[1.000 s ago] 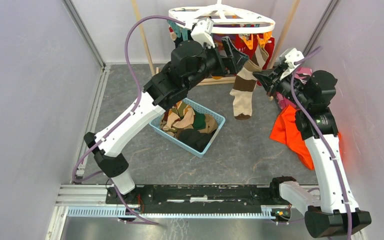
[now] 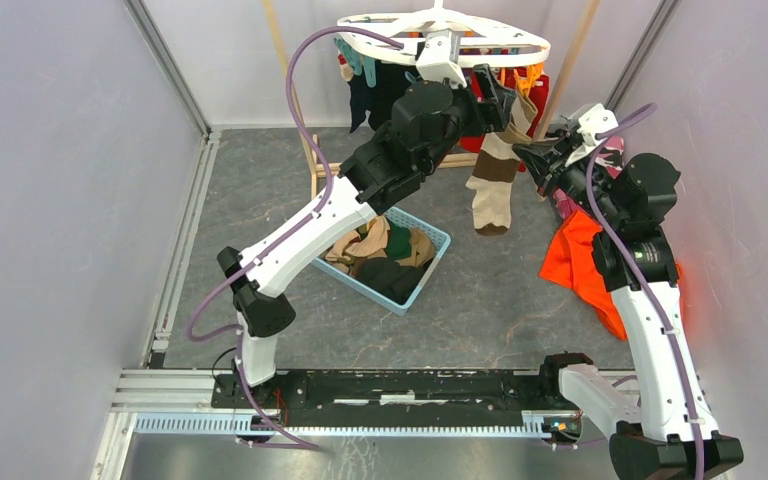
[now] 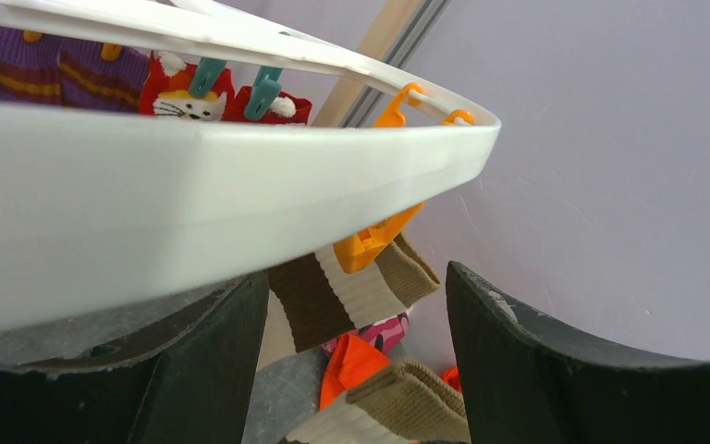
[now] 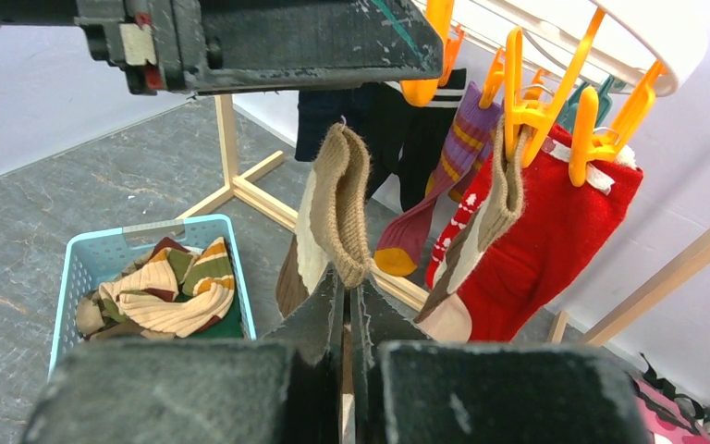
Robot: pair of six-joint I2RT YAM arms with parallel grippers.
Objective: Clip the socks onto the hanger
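Note:
A brown and cream striped sock (image 2: 491, 190) hangs from my right gripper (image 2: 523, 150), shut on the edge of its cuff. In the right wrist view the thin cuff (image 4: 349, 199) rises from the closed fingertips (image 4: 362, 296). My left gripper is part open with nothing clearly between its fingers, at the rim of the white round hanger (image 2: 440, 60). An orange clip (image 3: 367, 245) on that rim shows between the left fingers, beyond them. A matching striped sock (image 4: 490, 222) hangs from an orange clip (image 4: 536, 102).
Red socks (image 4: 536, 240) and several others hang close beside the matching sock. Below stands a blue basket (image 2: 365, 290) of socks. Orange cloth (image 2: 585, 275) lies on the floor at right. Wooden legs (image 2: 567, 65) flank the hanger; the floor's middle is taken up by the blue basket.
My left gripper has moved back and right to the hanger's rim. The right gripper has shifted only slightly rightward, carrying the sock with it.

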